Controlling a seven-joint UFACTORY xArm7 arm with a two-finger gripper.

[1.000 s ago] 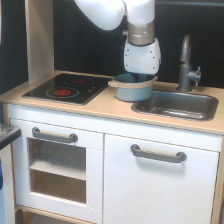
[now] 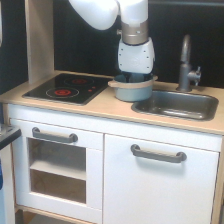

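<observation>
A blue-grey pot (image 2: 132, 93) with tan handles stands on the wooden counter, between the black stove and the sink. Directly above it, my white gripper (image 2: 136, 73) points down, its lower end reaching the pot's opening. The fingertips are small and partly hidden at the rim, so I cannot tell how the fingers stand or whether they touch the pot. What lies inside the pot is too dark and small to make out.
The black stove (image 2: 68, 88) with red-marked burners is at the left. A metal sink (image 2: 178, 105) with a dark faucet (image 2: 186, 64) lies to the right. Below are white cabinet doors (image 2: 158, 185) with grey handles. Bare counter (image 2: 105, 108) shows in front of the pot.
My gripper has shifted slightly left over the pot, and its tilt differs a little. The pot sits at nearly the same place on the counter.
</observation>
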